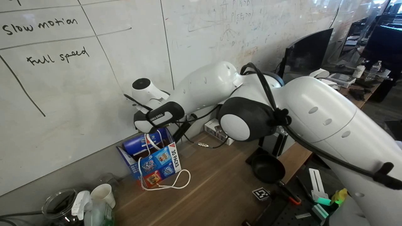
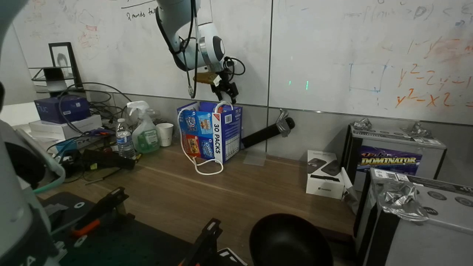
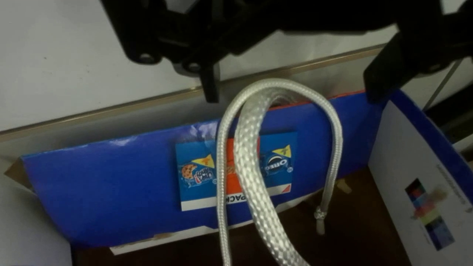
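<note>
A white braided rope [image 3: 250,164] is draped over the open blue snack box [image 2: 232,130]. Its top loop rises inside the box, while another length [image 1: 184,184] hangs down the front onto the table. Above the box, my gripper stands open, one finger [image 3: 210,84] to the left of the loop and the other finger [image 3: 383,75] to its right in the wrist view. The loop's crest appears in the gap, but its depth relative to the fingertips is unclear. No grip on the rope shows. In exterior view 1 the arm hides the fingers.
Left of the box are a paper cup [image 2: 164,134], a spray bottle [image 2: 145,133] and a water bottle [image 2: 124,139]. A black tube [image 2: 264,135] leans at its right. The whiteboard [image 2: 328,53] rises close behind. A black pan [image 1: 268,168] sits nearer the base; the middle tabletop is clear.
</note>
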